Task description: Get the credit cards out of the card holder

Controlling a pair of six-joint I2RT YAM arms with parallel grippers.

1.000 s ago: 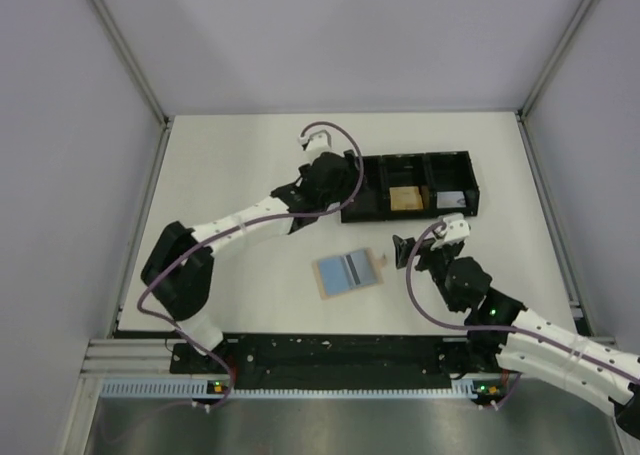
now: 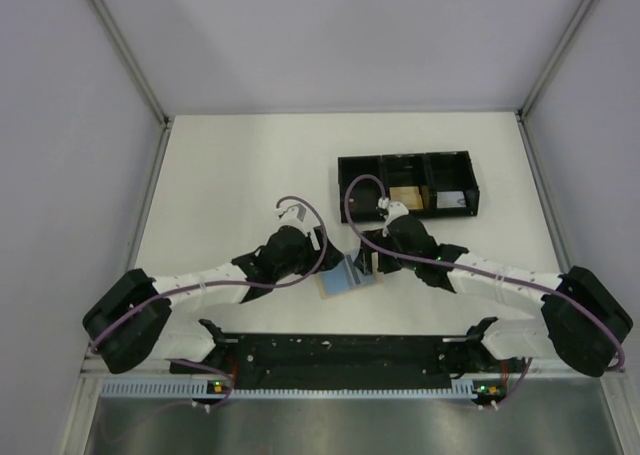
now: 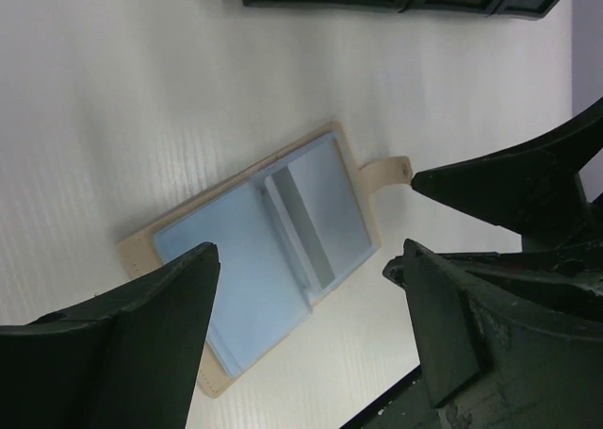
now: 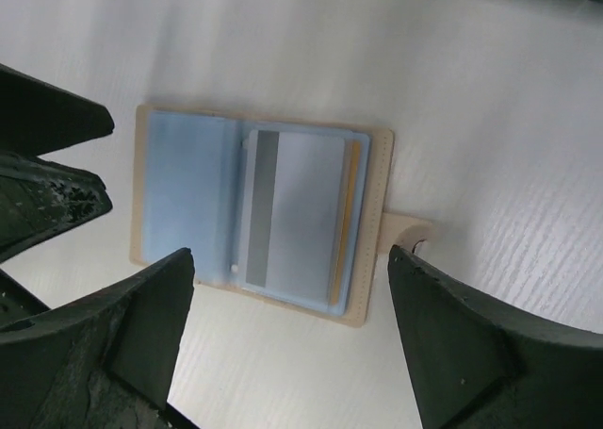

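An open card holder (image 2: 335, 281) lies on the white table with a tan border, a blue left panel and a right panel (image 4: 303, 212) with a pale card, dark stripe and thin yellow edge; a tan tab sticks out at its right. My left gripper (image 2: 322, 245) is over its left half, its fingers apart with nothing between them. My right gripper (image 2: 370, 258) is over its right half, fingers also apart and empty, straddling that side in the right wrist view.
A black compartment box (image 2: 450, 160) with items inside stands behind the holder at back right. The table's left and back (image 2: 230, 155) left are clear. A dark strip runs along the front edge.
My left gripper has come down from the black box to the holder's left side. My right gripper has moved left and in from the right to the holder.
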